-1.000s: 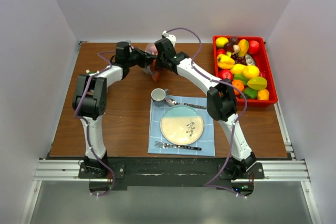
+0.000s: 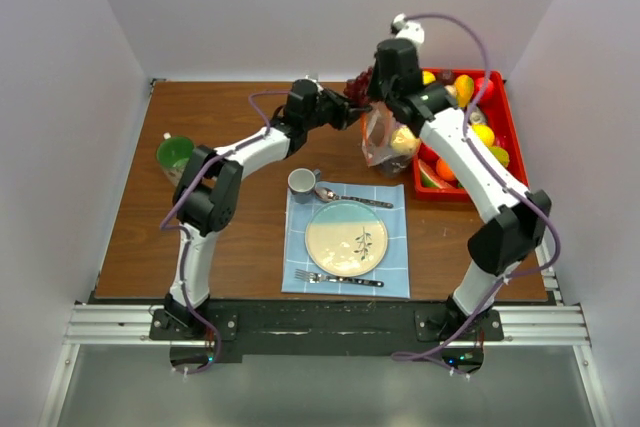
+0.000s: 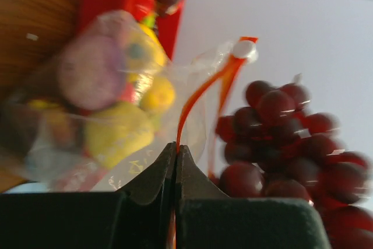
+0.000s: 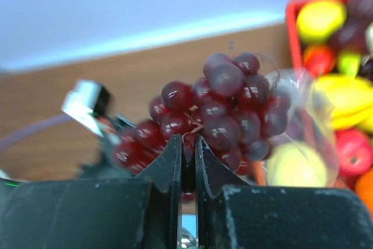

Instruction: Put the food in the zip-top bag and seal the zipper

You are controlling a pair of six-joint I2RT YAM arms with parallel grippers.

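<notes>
The clear zip top bag [image 2: 387, 137] hangs open near the red bin, its orange zipper edge [image 3: 198, 93] rising from my left gripper, which is shut on that edge. Through the plastic show a yellow-green fruit [image 3: 119, 134] and a purplish round item [image 3: 92, 73]; which pieces behind it belong to the bin is partly unclear. A bunch of dark red grapes [image 4: 224, 106] is at the tips of my right gripper, shut on it. In the left wrist view the grapes [image 3: 280, 138] are beside the bag's orange edge, outside the mouth as far as shows.
The red bin [image 2: 513, 142] full of fruit and vegetables stands under and beside my right arm. A grey mug [image 2: 302, 181], a plate [image 2: 346, 239] with cutlery on a blue mat, and a green cup [image 2: 174, 154] lie nearer. Bare table remains at the left.
Both arms have swung right, carrying the bag from the back middle of the table to the bin's left side. The grapes now show between the two grippers in the top view.
</notes>
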